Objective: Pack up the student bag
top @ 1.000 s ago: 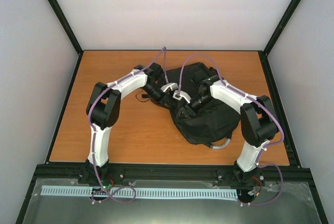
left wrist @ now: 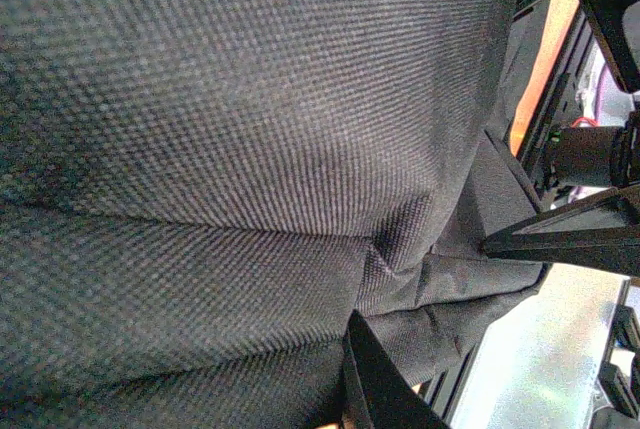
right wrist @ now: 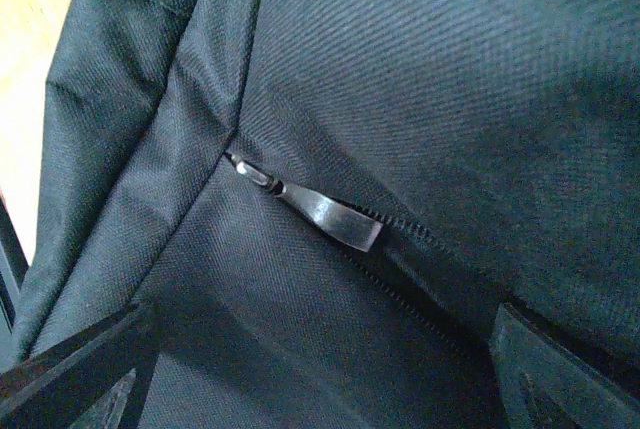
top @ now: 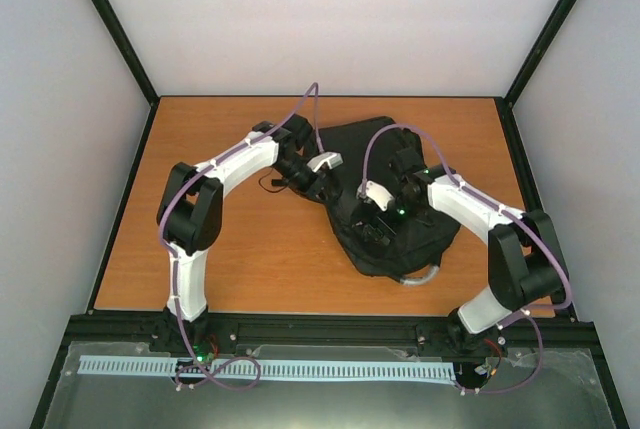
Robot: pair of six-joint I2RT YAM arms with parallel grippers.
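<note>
The black student bag (top: 408,251) lies flat and rumpled on the right half of the table. At its left edge, my left gripper (top: 325,192) is shut on a fold of the bag; in the left wrist view dark cloth fills most of the picture, and one finger (left wrist: 385,384) shows against it. My right gripper (top: 372,233) stands open over the bag's lower middle. Between and ahead of its fingers, in the right wrist view, a metal zipper pull (right wrist: 325,214) lies on the zipper line, not gripped.
A grey strap or handle (top: 421,277) sticks out at the bag's front. Beneath the left forearm a thin dark cable loop (top: 268,185) rests on the wooden table (top: 250,259). The table's left and front-left parts are clear.
My right gripper has moved right and slightly toward the front, away from the left gripper. The left gripper has stayed nearly still at the bag's edge, its elbow shifting slightly left.
</note>
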